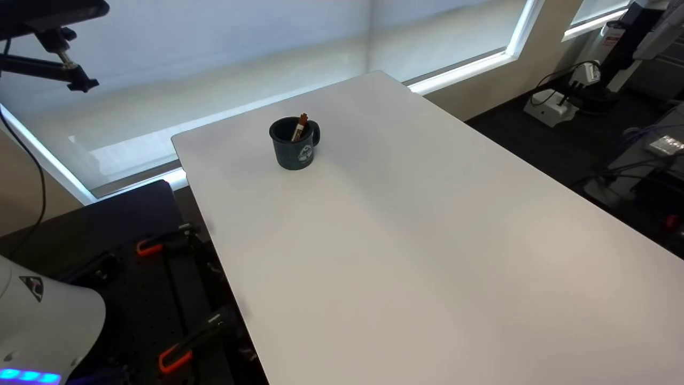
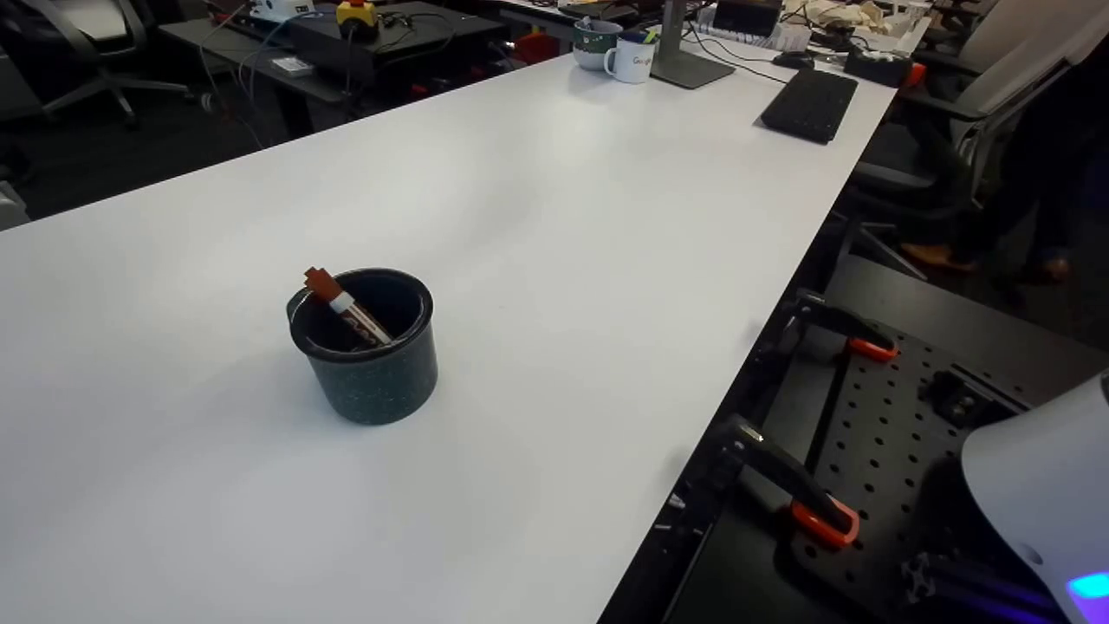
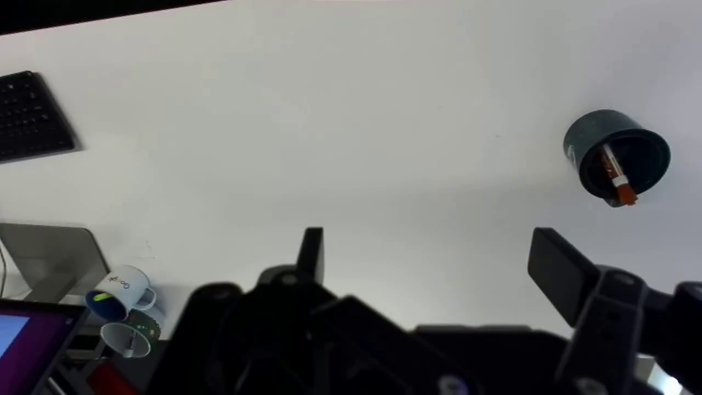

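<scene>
A dark green mug (image 1: pixel 293 154) stands upright on the white table near its far left corner. Inside it leans a marker with a reddish-brown cap (image 1: pixel 299 127), the cap poking above the rim. From the other side, the mug (image 2: pixel 379 380) and marker (image 2: pixel 348 307) show larger. In the wrist view the mug (image 3: pixel 595 128) is at the right, with the marker (image 3: pixel 615 172) in it. My gripper is open over the table, its fingers wide apart and only bare tabletop visible between them. Neither exterior view shows the gripper.
At the table's other end are a white mug (image 2: pixel 631 59), a green-and-white mug (image 2: pixel 594 43), a monitor stand (image 2: pixel 691 71) and a keyboard (image 2: pixel 811 105). Orange-tipped clamps (image 2: pixel 826 520) sit along the robot's side. Most of the tabletop (image 1: pixel 410 256) is clear.
</scene>
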